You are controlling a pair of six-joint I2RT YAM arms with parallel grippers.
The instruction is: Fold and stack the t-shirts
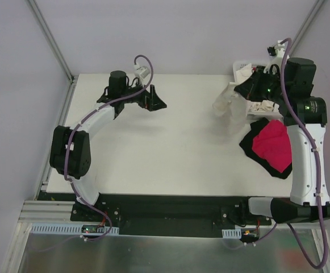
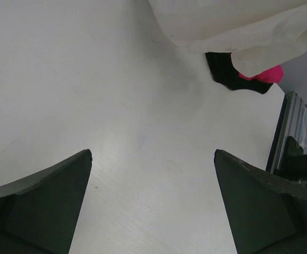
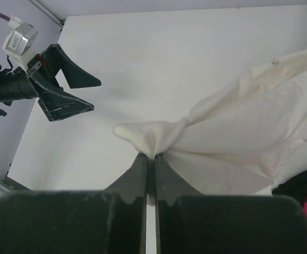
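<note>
A cream shirt (image 1: 228, 108) hangs from my right gripper (image 1: 241, 91), which is shut on a bunched part of it above the table's right side; in the right wrist view the cloth (image 3: 238, 132) trails off toward the upper right. My left gripper (image 1: 158, 98) stands open and empty over the left-middle of the table. In the left wrist view the pale cloth (image 2: 232, 21) hangs at the upper right, beyond the open fingers.
A white bin (image 1: 255, 114) with cream cloths sits at the back right. A black cloth (image 1: 250, 145) and red cloth (image 1: 271, 145) lie in front of it. The middle and left of the table (image 1: 136, 153) are clear.
</note>
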